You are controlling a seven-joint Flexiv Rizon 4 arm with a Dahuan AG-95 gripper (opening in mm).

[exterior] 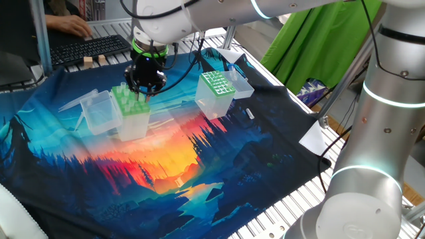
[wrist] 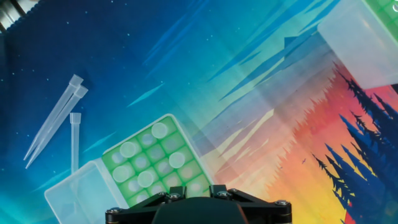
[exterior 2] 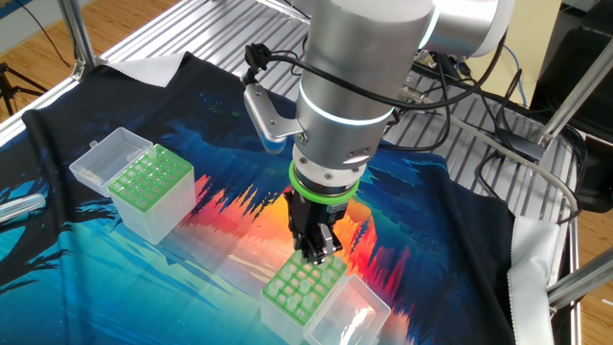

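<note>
A frosted box with a green rack (exterior: 132,100) holds several clear pipette tips standing upright; its lid (wrist: 78,190) lies open beside it. My gripper (exterior 2: 319,253) is over one edge of this rack, pointing down. Its two fingers (wrist: 178,192) stand apart in the wrist view, with a narrow gap between them. Part of the rack shows in that gap, and whether the fingers touch a tip cannot be made out. A second box with a green rack (exterior 2: 153,178) stands well apart, its lid (exterior 2: 112,158) open too.
Loose pipette tips (wrist: 56,118) lie on the printed cloth (exterior: 172,156) beyond the nearer box's lid. Bare cloth separates the boxes. A keyboard (exterior: 89,50) with a person's hand (exterior: 68,25) is at the back left.
</note>
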